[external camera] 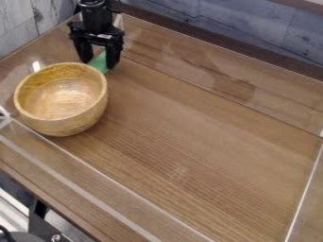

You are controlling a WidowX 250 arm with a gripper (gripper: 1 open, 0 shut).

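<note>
At the top left, the black gripper (97, 45) reaches down over a green object (100, 62), which lies just behind the rim of a large tan bowl (60, 98). The fingers are open; whether the green object sits between their tips is hard to tell at this size.
The wooden table (202, 142) is clear across the middle and right. Its pale edges show along the left and lower right.
</note>
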